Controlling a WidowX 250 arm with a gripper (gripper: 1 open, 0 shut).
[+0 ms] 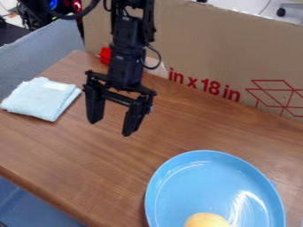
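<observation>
My black gripper (112, 113) hangs over the wooden table, its two fingers apart and nothing between them. To its left a folded light-blue cloth (42, 97) lies flat on the table. A red object (105, 54) sits at the back, partly hidden behind the arm. A light-blue plate (178, 182) is at the front right, holding a round pale-yellow item (206, 221), cut off by the lower edge of the view.
A cardboard box (219, 44) walls off the back of the table (119, 168). A grey padded surface runs along the left. The table's middle and front left are clear.
</observation>
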